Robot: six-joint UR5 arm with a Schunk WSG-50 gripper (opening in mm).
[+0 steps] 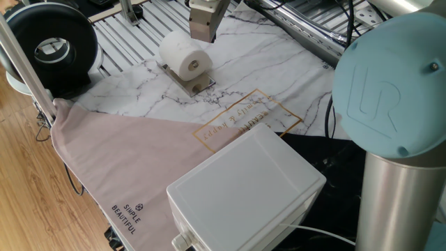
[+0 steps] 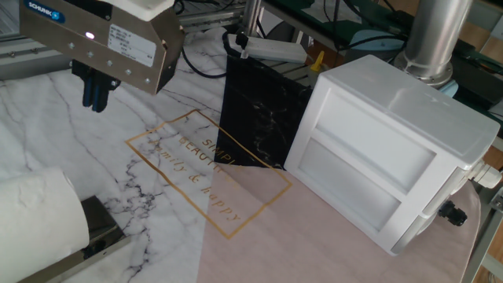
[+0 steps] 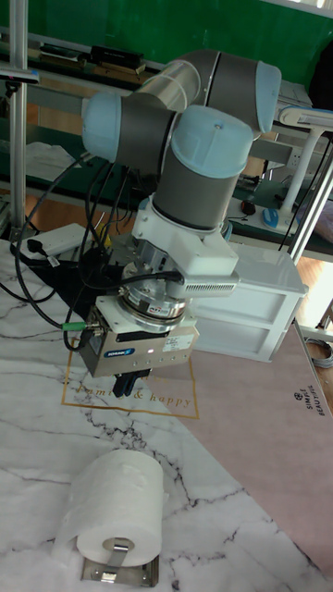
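Observation:
A white paper roll (image 1: 185,56) rests on its side on a metal holder (image 1: 199,85), on the marbled part of the cloth. The roll (image 3: 117,503) has its end facing the camera in exterior view 3, and only part of the roll (image 2: 39,224) shows at the left of exterior view 2. My gripper (image 2: 96,107) hangs above the cloth, apart from the roll. Its dark fingers point down and stand close together, with nothing seen between them. In exterior view 3 the gripper (image 3: 129,390) is behind the roll, over the gold-framed lettering.
A white drawer box (image 2: 385,149) stands beside the lettering, near the arm's column. The pink part of the cloth (image 1: 118,153) is bare except for the white drawer box standing partly on it. A black round object (image 1: 49,49) stands at the far left in exterior view 1. Cables (image 3: 40,296) hang near the arm.

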